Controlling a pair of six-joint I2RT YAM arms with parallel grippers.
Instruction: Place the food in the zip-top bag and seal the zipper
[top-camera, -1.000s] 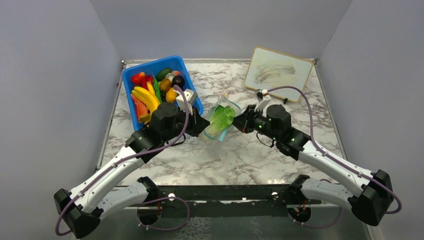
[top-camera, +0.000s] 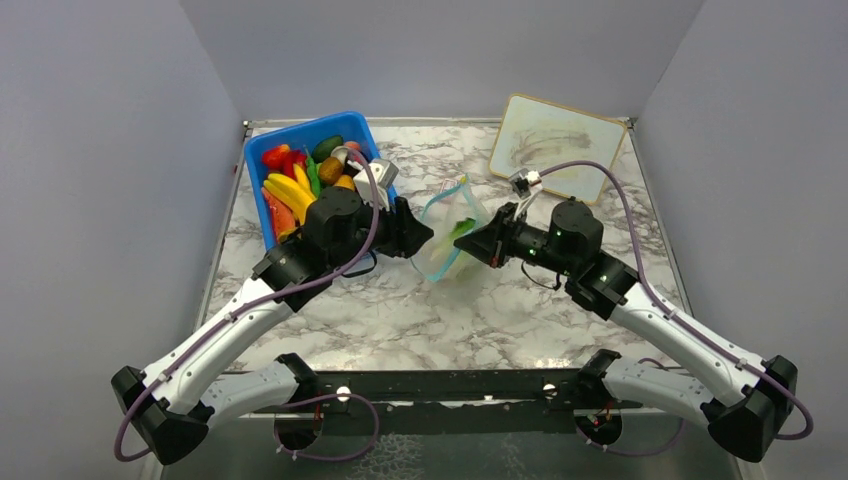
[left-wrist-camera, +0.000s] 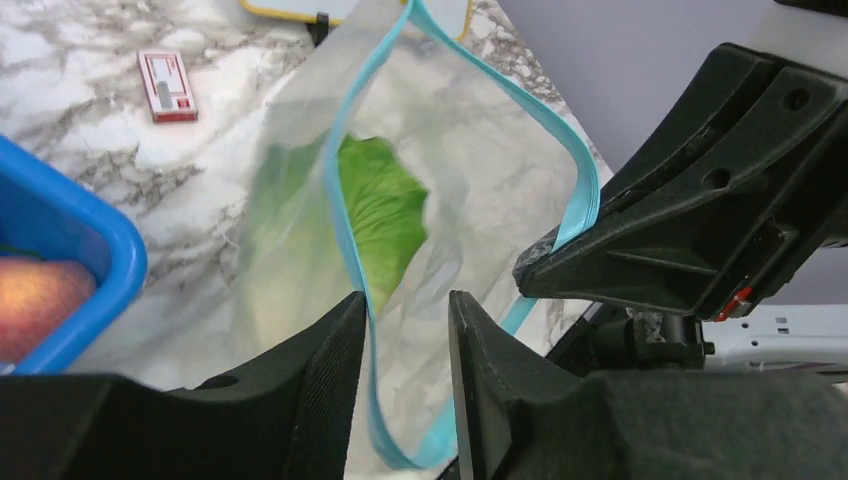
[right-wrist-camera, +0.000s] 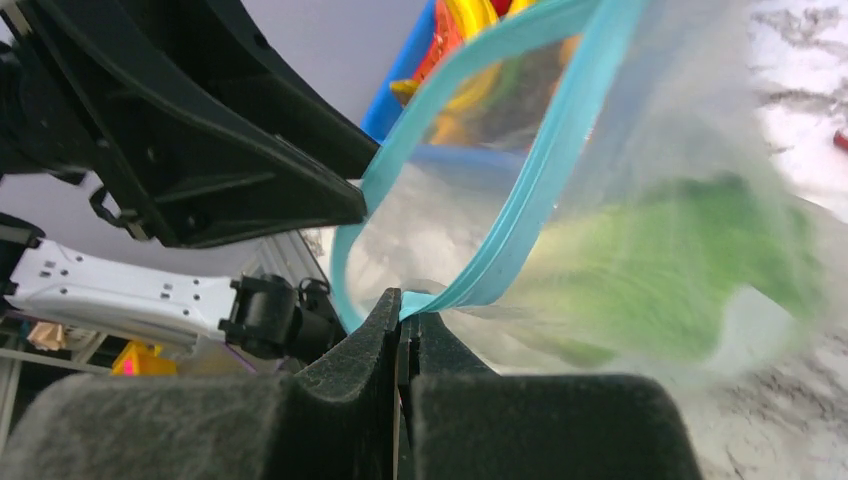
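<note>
A clear zip top bag (top-camera: 440, 250) with a light-blue zipper rim (left-wrist-camera: 342, 200) is held upright between my grippers, a green lettuce leaf (left-wrist-camera: 385, 220) inside it. My left gripper (top-camera: 425, 235) is at the bag's left rim; in its wrist view its fingertips (left-wrist-camera: 345, 310) stand part open by the zipper edge. My right gripper is shut on the zipper rim, pinching it.
A blue bin (top-camera: 320, 129) of peppers, bananas and other food stands at the back left. A white board (top-camera: 555, 145) lies at the back right, a small red-and-white packet (left-wrist-camera: 166, 85) nearby. The front of the table is clear.
The right gripper's tip has moved slightly left from where it was about a second ago, and the bag has shifted. The left gripper has moved right.
</note>
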